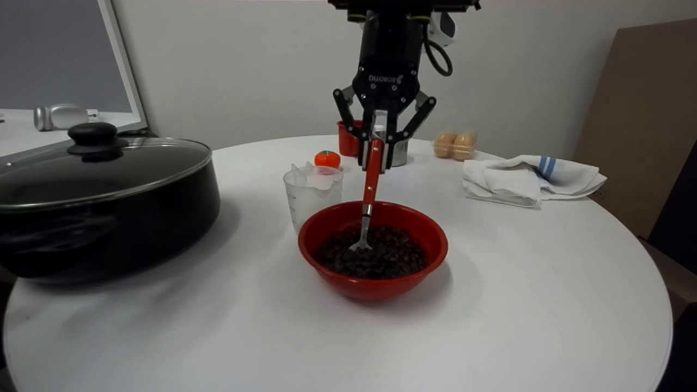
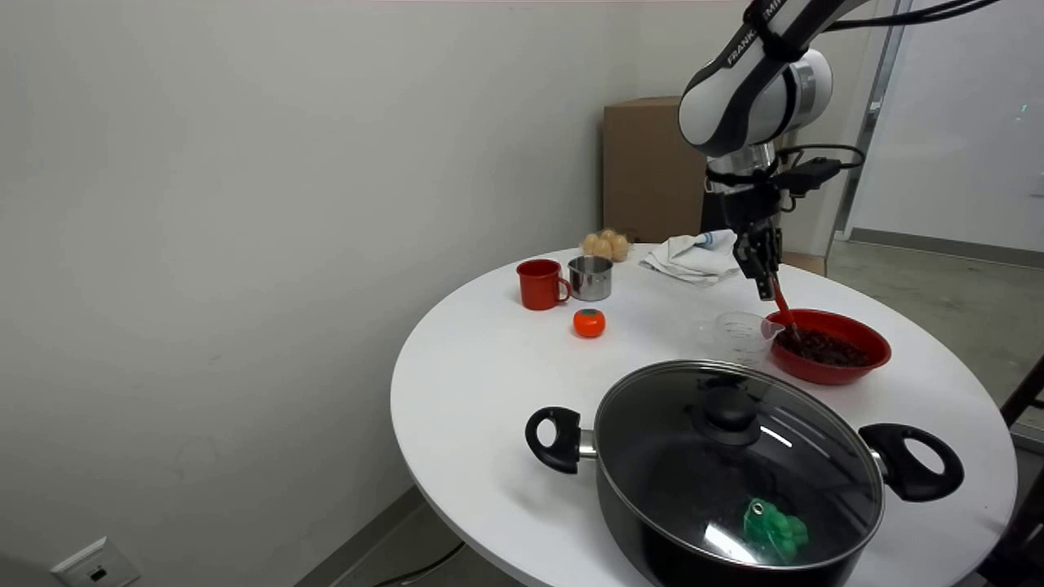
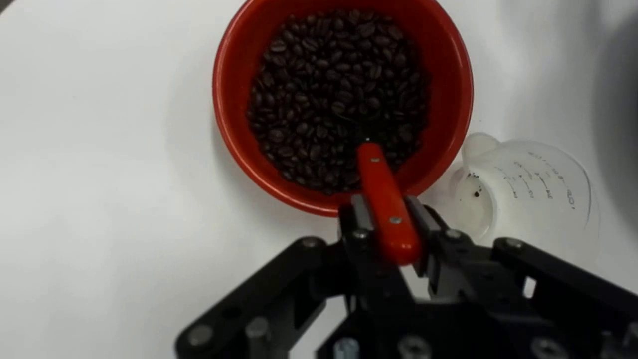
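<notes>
My gripper [image 1: 377, 163] is shut on the red handle of a spoon [image 1: 372, 173], above the back part of a red bowl [image 1: 320, 225]. Dark coffee beans [image 3: 323, 89] fill the bottom of that bowl. The spoon leans slightly, its metal end down among the beans, so most of its scoop is hidden. In the wrist view the red handle [image 3: 386, 197] lies between both fingers and crosses over the bowl's rim. A clear measuring cup [image 3: 538, 185] stands close beside the bowl, with a few dark specks in it.
A large black pot [image 2: 626, 509] with a glass lid takes up one side of the table. Farther back are a red mug [image 2: 540, 284], a steel cup [image 2: 591, 279], an orange persimmon [image 2: 589, 324], eggs [image 1: 454, 145] and a white towel [image 1: 503, 179]. The table's front is bare.
</notes>
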